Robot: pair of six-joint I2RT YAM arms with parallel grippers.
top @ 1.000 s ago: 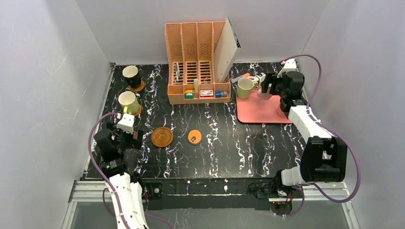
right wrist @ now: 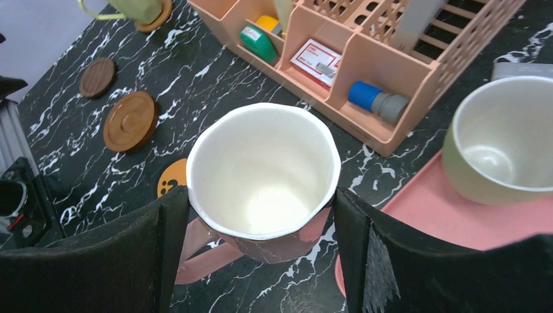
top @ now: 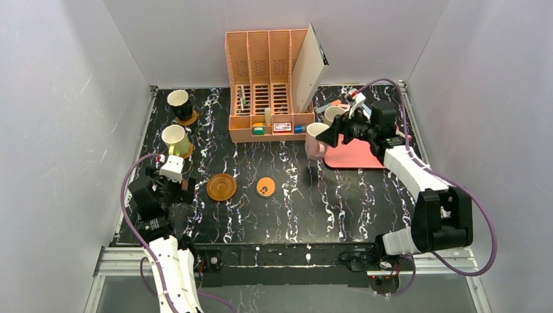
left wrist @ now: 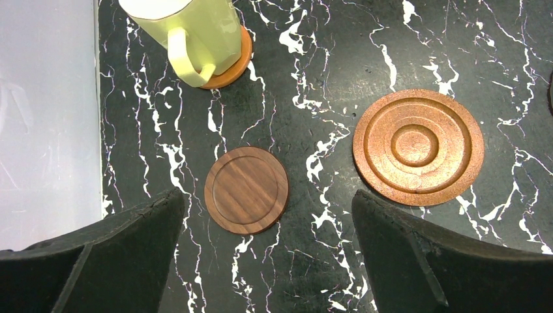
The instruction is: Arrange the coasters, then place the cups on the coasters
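Note:
A pink cup [top: 315,149] with a white inside hangs off the left side of the pink tray [top: 355,156]. My right gripper is shut on it, one finger on either side of its body, and its handle points to the lower left in the right wrist view. Bare coasters lie to the left: a small dark wooden one [left wrist: 246,190], a larger brown one [left wrist: 418,147] and an orange paw-print one [top: 265,187]. Above the dark coaster, my left gripper stands open with nothing between its fingers.
A green cup [top: 175,138] and a black cup [top: 179,102] rest on coasters at the left. Another light-green cup [right wrist: 505,140] sits on the tray. At the back stands an orange organizer [top: 267,134]. The front centre of the marble table is free.
My right gripper has carried the pink cup leftward and toward the front, from over the tray, past the light-green cup. The left arm has stayed still.

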